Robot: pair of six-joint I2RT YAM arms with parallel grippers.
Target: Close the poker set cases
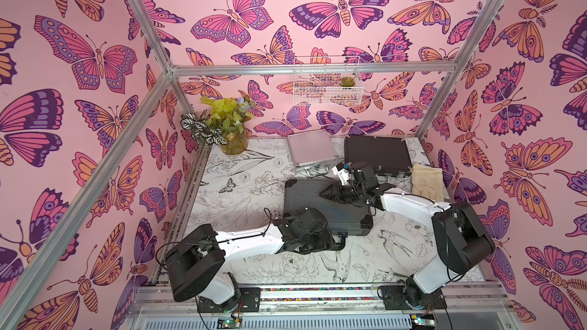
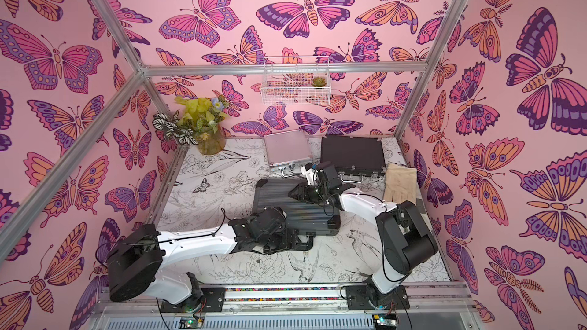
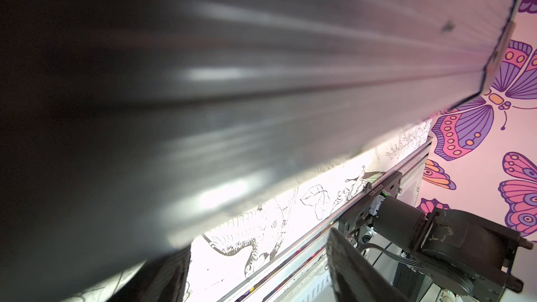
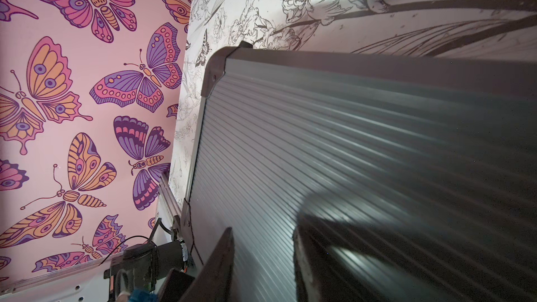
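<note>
A dark ribbed case (image 1: pixel 327 204) lies flat in the middle of the table, its lid down. At its front edge is my left gripper (image 1: pixel 338 243). In the left wrist view, its fingers (image 3: pixel 348 271) stand apart with nothing between them, and the case's side wall (image 3: pixel 251 134) fills much of the picture. Over the lid is my right gripper (image 2: pixel 298 193), its fingers (image 4: pixel 304 262) parted by a small gap. Whether they touch the ribbed lid (image 4: pixel 335 151) I cannot tell. Behind it, a pink case (image 1: pixel 310 148) and a black case (image 1: pixel 378 154) lie with lids down.
Folded beige gloves (image 1: pixel 427 182) rest right of the black case. A flower vase (image 1: pixel 234 142) stands at the back left, and a wire basket (image 1: pixel 327 94) hangs on the rear wall. Bare table shows left of the ribbed case.
</note>
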